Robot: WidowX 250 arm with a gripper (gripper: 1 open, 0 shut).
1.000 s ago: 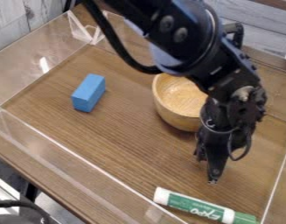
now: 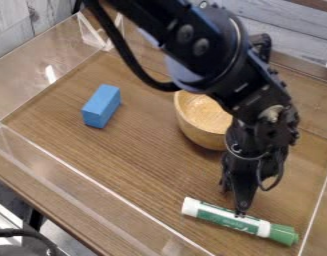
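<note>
My black gripper (image 2: pixel 243 200) points down just above a white and green tube (image 2: pixel 239 221) lying at the front right of the wooden table, close to its upper edge. The fingers look close together, with nothing seen between them. Behind the arm sits a tan bowl (image 2: pixel 199 115), partly hidden.
A blue block (image 2: pixel 102 106) lies on the left of the table (image 2: pixel 99 165). The middle of the table is clear. Clear rims run along the table's left and front edges.
The tube has moved up and slightly right across the table from the front edge. The gripper has shifted slightly left and down toward it.
</note>
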